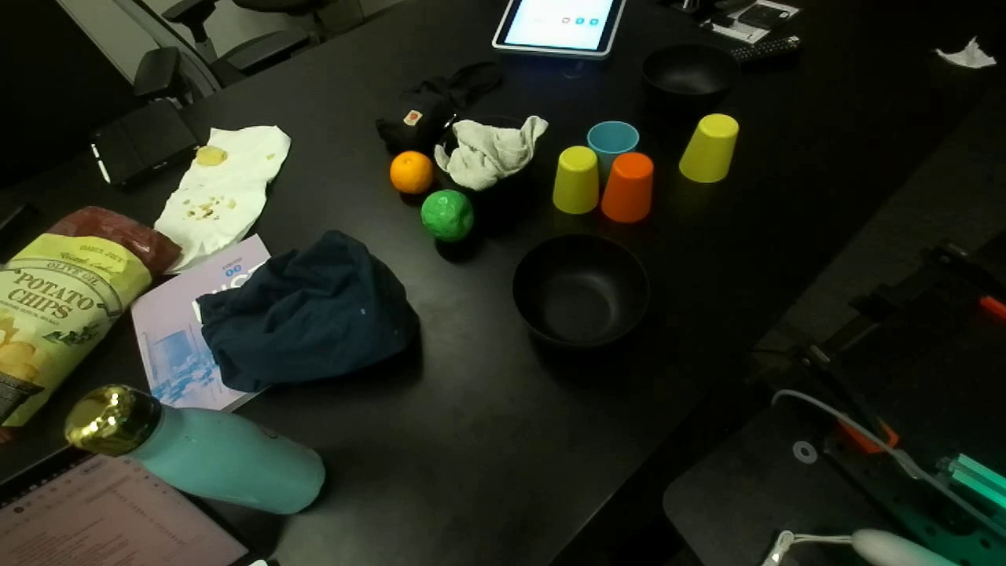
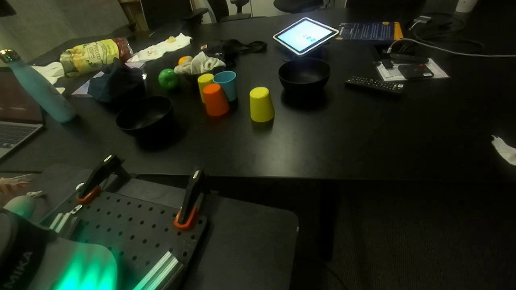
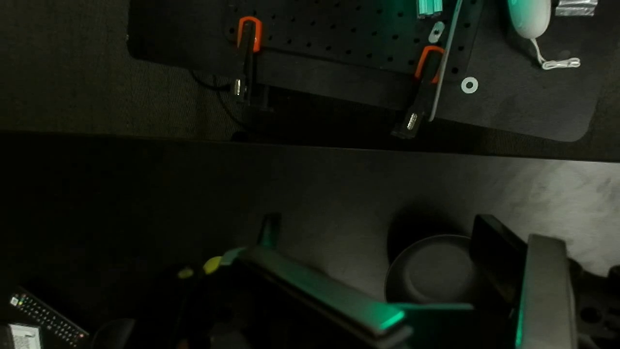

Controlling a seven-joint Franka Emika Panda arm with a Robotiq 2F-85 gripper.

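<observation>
In the wrist view my gripper stands open, its two fingers wide apart and nothing held between them. Below it on the dark table an empty black bowl [image 3: 439,270] shows partly behind the right finger. Exterior view 1 has that bowl [image 1: 580,292] near the table edge, with a yellow cup [image 1: 576,181], an orange cup [image 1: 628,189] and a blue cup [image 1: 613,140] grouped behind it. A second yellow cup [image 1: 709,149] stands apart to the right. Neither exterior view shows the gripper.
A green ball-like object [image 1: 447,215], an orange [image 1: 412,173] and a cloth-filled bowl [image 1: 490,151] lie left of the cups. A dark cloth [image 1: 311,311], a bottle [image 1: 222,457] and a chip bag [image 1: 66,297] crowd the left. Another black bowl [image 2: 304,75] stands farther back.
</observation>
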